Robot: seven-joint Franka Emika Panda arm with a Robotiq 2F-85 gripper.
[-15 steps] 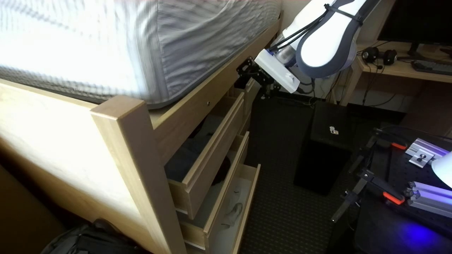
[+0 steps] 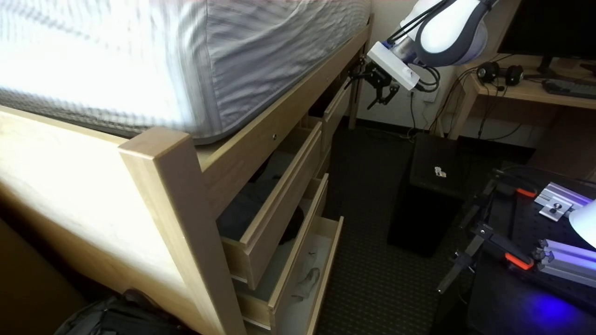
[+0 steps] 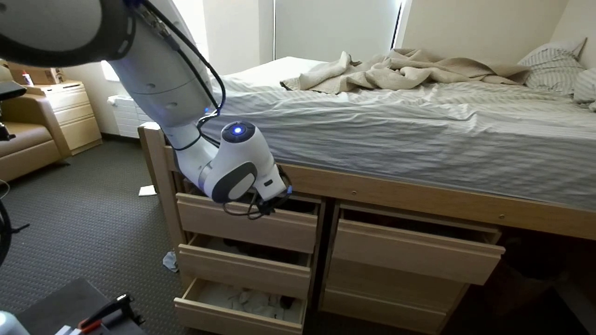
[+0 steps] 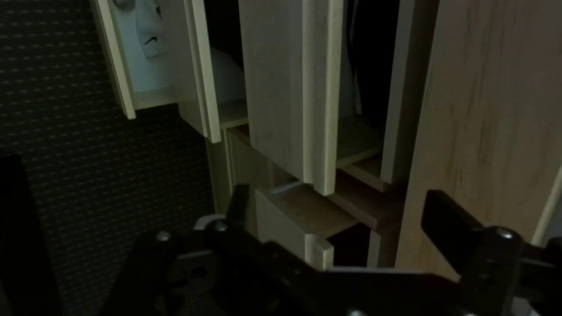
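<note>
My gripper hangs in the air beside the bed frame, its black fingers spread wide with nothing between them. In the wrist view one finger is at the lower middle and the other at the right, with the wooden drawers beyond the gap. On the near side, the top drawer, middle drawer and bottom drawer are pulled out by differing amounts. A further drawer in the neighbouring unit is also partly out. White things lie in the bottom drawer; the upper drawers' contents are dark.
A striped mattress tops the bed, bearing a beige blanket. Opposite the drawers stand a black box and a black table with clamps. Dark carpet lies open between them.
My arm and gripper have moved up and to the right in exterior view 1, away from the near drawers. The drawers look the same as before.
</note>
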